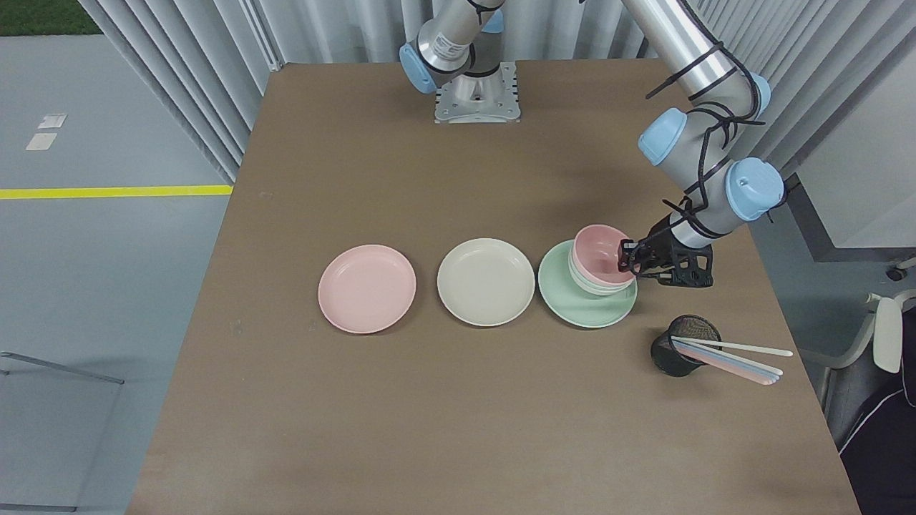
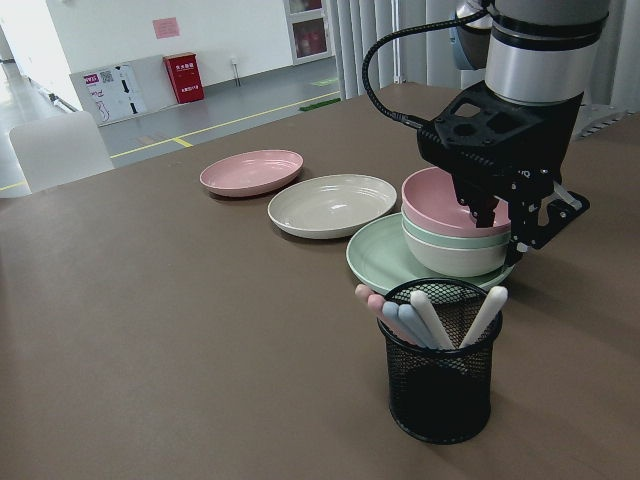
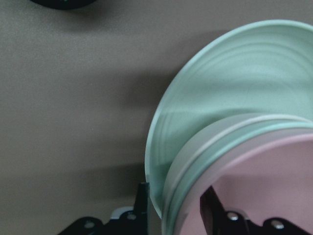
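A stack of pink (image 1: 599,249), mint and white bowls sits on a green plate (image 1: 563,296), beside a cream plate (image 1: 485,282) and a pink plate (image 1: 366,288). My gripper is at the stack's edge, its fingers straddling the rims in the wrist view, one inside the pink bowl and one outside, apart from each other, so it is open. Whether the fingers touch the bowls is unclear.
A black mesh holder (image 2: 440,390) with several chopsticks stands at the front right. My arm's base (image 1: 476,107) is at the back of the table (image 1: 429,412). The front and left of the table are otherwise clear.
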